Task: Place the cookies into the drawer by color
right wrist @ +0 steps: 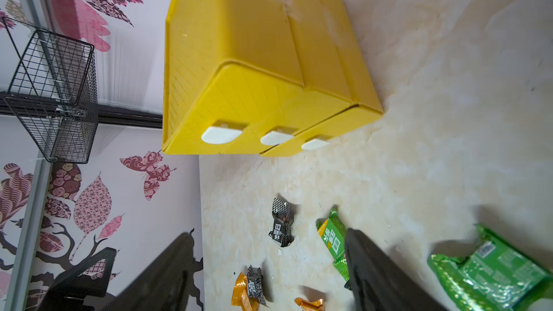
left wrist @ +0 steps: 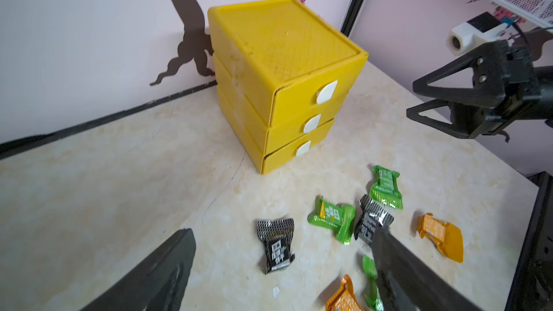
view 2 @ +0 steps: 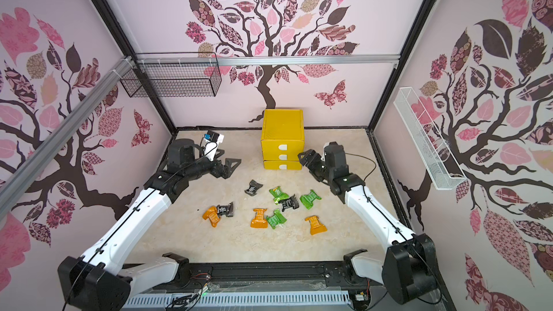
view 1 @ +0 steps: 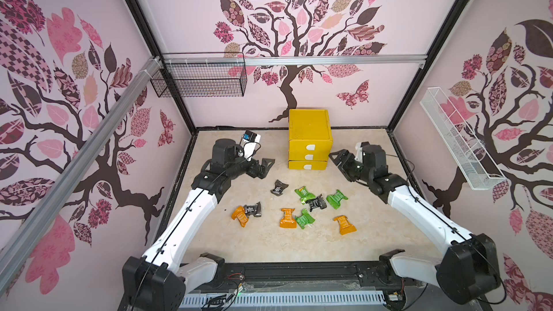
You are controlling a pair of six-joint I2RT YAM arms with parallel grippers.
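Note:
The yellow drawer unit [view 1: 309,123] stands at the back of the table, with three drawer fronts and white tabs. Its drawers look closed, the lowest standing slightly forward. Wrapped cookies lie loose before it: black ones such as this black cookie [left wrist: 278,244], several green ones including this green cookie [right wrist: 498,273], and orange ones like this orange cookie [view 1: 288,217]. My left gripper [view 1: 269,164] hangs open left of the unit, its fingers empty. To the unit's right, my right gripper [view 1: 335,158] is also empty, its fingers apart in the right wrist view.
A black wire basket [view 1: 201,79] hangs at the upper left, a white wire basket [view 1: 462,138] on the right wall. Bare table shows to both sides of the drawer unit.

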